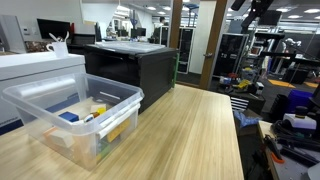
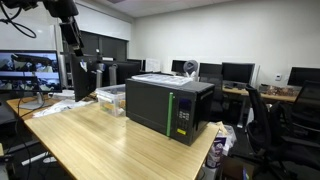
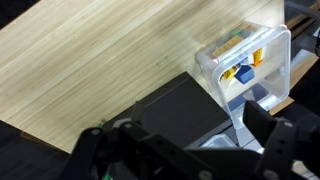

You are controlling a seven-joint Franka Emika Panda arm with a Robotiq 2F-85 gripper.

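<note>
My gripper stands open high above the table, its two dark fingers wide apart at the bottom of the wrist view and nothing visible between them. In exterior view 2 the gripper hangs at the upper left, clear of everything. A clear plastic bin rests on the table at the left of exterior view 1. Inside it are a blue item and several yellow or orange ones. Beside the bin sits a black microwave, its door shut and a green strip along its front.
The wooden table is bare across its middle and front. A clear lid or tray lies on top of the microwave. Behind stand a mug of utensils, monitors and office chairs.
</note>
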